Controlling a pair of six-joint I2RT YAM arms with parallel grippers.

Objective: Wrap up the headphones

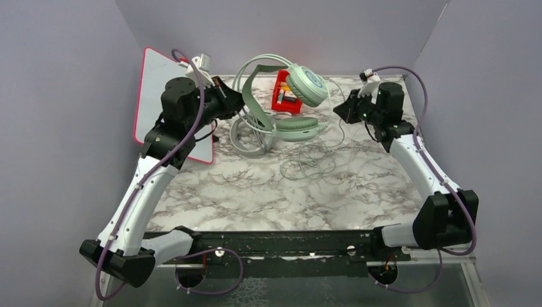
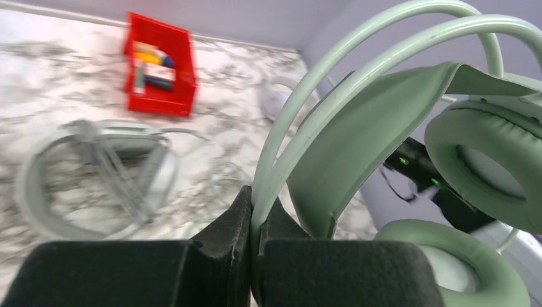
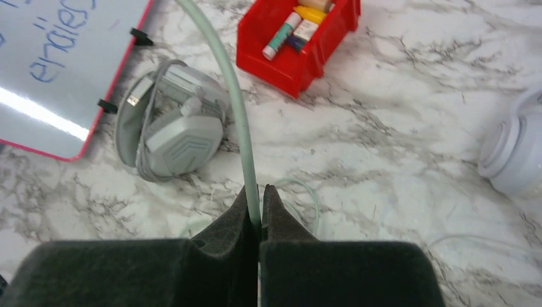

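Note:
Pale green headphones [image 1: 296, 128] hang above the table, tilted, with both ear cups toward the right. My left gripper is shut on their thin headband, and the padded strap [image 2: 377, 131] stretches out beside it. Off to the right, apart from the ear cups, my right gripper [image 1: 340, 114] is up in the air. Between its fingers runs the pale green cable [image 3: 240, 121], and the fingers are shut on it. Loose loops of that cable [image 1: 309, 164] lie on the marble table below the headphones.
Grey headphones [image 3: 185, 137] with their cable wound round them lie at the left, near a whiteboard [image 3: 57, 70]. At the back stands a red bin [image 3: 271, 70] with small items. A white headset-like object [image 3: 518, 150] rests farther right. The front table [image 1: 255, 204] is clear.

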